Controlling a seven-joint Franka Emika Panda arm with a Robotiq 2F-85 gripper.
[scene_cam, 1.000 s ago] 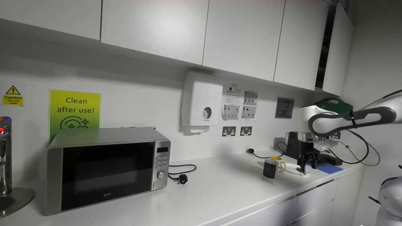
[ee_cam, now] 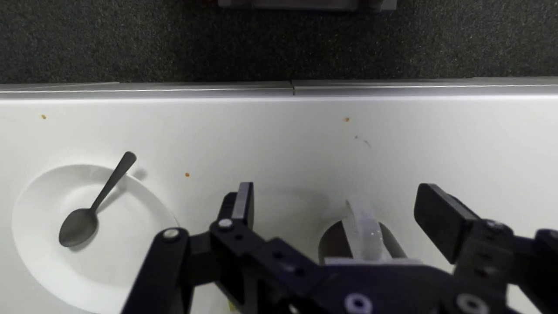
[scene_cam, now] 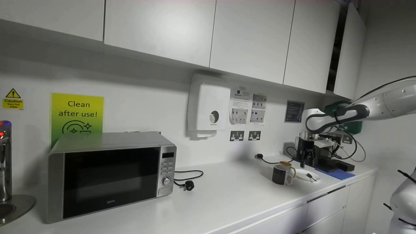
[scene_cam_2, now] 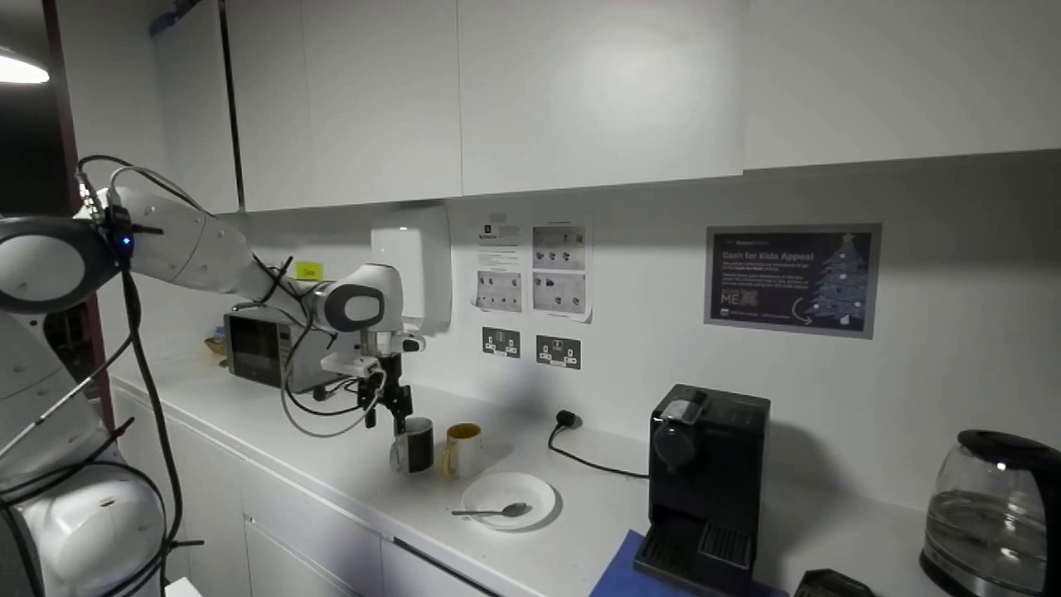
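Observation:
My gripper hangs over the counter, fingers pointing down, open and with nothing held. In the wrist view a dark mug with a white handle appears between the spread fingers, partly hidden by the gripper body. Exterior view 2 shows this black-and-white mug upright, close by the fingertips; whether they touch is unclear. A mug with a yellow inside stands beside it, only a yellow sliver showing in the wrist view. A white plate carries a dark spoon.
A coffee machine stands on a blue mat, with a glass kettle farther right. The microwave occupies the other end. Between microwave and mugs, the counter is mostly clear. Wall cabinets overhang it.
In exterior view 1 my gripper has moved left and upward, away from the spoon and plate toward the mugs. The mugs look unmoved, and the spoon now shows on the plate.

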